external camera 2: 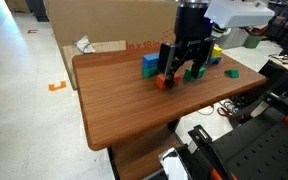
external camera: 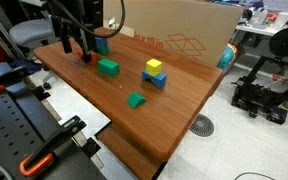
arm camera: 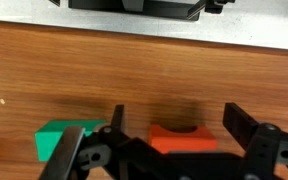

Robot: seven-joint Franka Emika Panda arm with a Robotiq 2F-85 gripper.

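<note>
A red block (arm camera: 182, 138) with a shallow notch on one edge lies on the wooden table, between the spread fingers of my gripper in the wrist view. The fingers stand open, with a gap visible on both sides of the block's near edge. In exterior view 1 the gripper comes down over the red block (external camera: 91, 57) and partly hides it. Exterior view 2 shows the red block (external camera 2: 162, 83) low beside the fingers. Whether the fingers touch it I cannot tell.
A green block (external camera: 108, 67) lies close beside the red one, and a blue block (external camera: 102, 46) stands behind. Farther along are a yellow block (external camera: 154, 66) on a blue piece (external camera: 154, 79) and a green triangular block (external camera: 136, 100). The table's near right part is bare.
</note>
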